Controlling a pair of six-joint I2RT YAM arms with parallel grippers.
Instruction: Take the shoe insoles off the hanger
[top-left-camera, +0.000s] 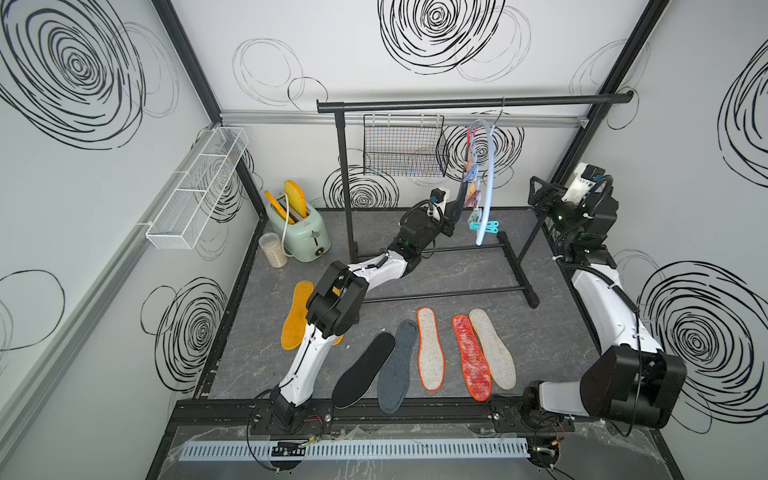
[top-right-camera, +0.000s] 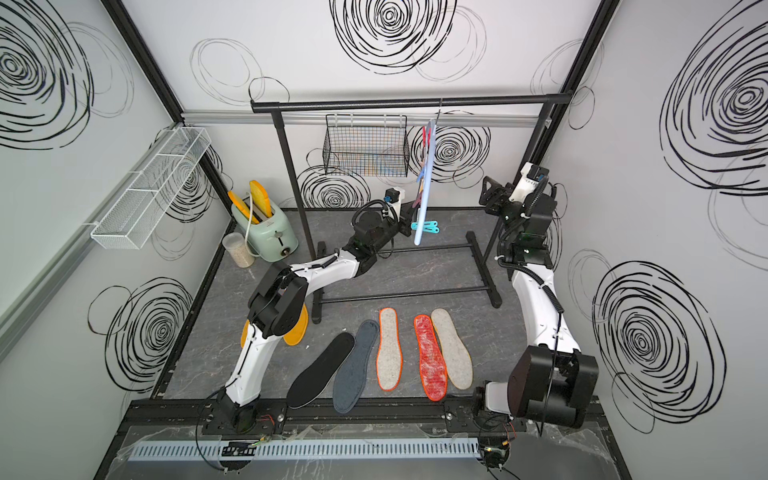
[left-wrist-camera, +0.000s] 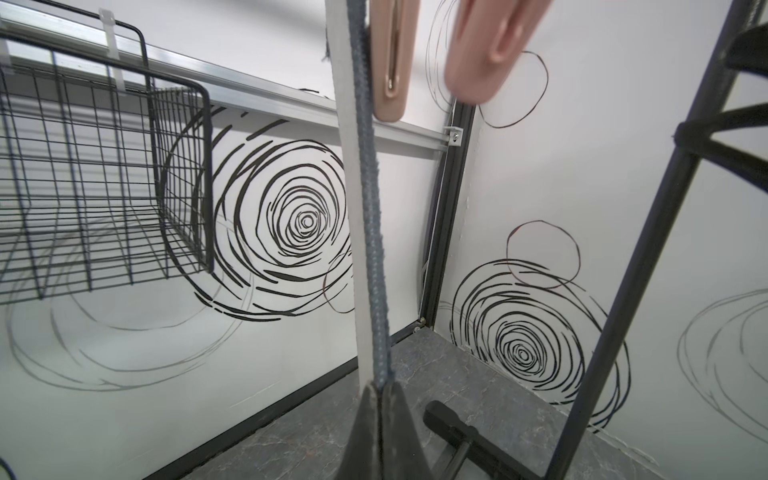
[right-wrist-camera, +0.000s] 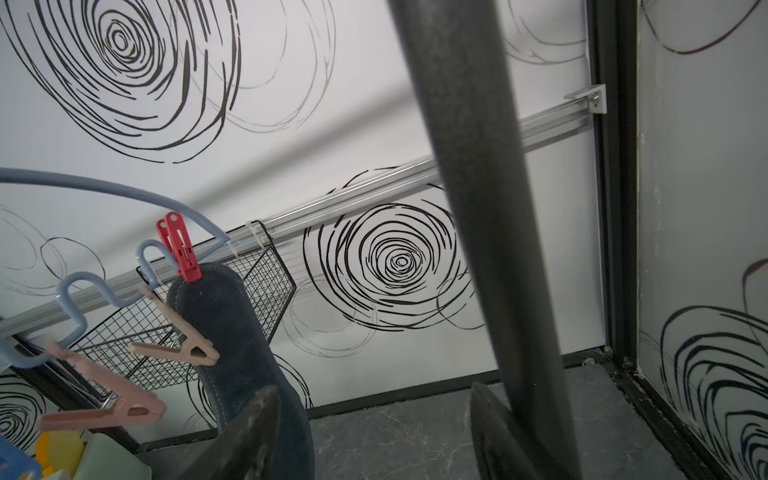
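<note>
A light blue clip hanger (top-left-camera: 487, 192) hangs from the rack's top bar (top-left-camera: 400, 104). In the right wrist view a dark insole (right-wrist-camera: 232, 336) hangs from it by a red clip (right-wrist-camera: 182, 248). My left gripper is shut on that insole's lower end, seen edge-on (left-wrist-camera: 360, 200) in the left wrist view. My right gripper is raised at the right of the hanger, beside the rack's upright, open with nothing between its fingers.
Several loose insoles, including a red one (top-left-camera: 471, 356), lie along the table's front. A toaster (top-left-camera: 308, 240) with yellow insoles stands back left. Wire baskets (top-left-camera: 196, 188) hang on the left and back walls.
</note>
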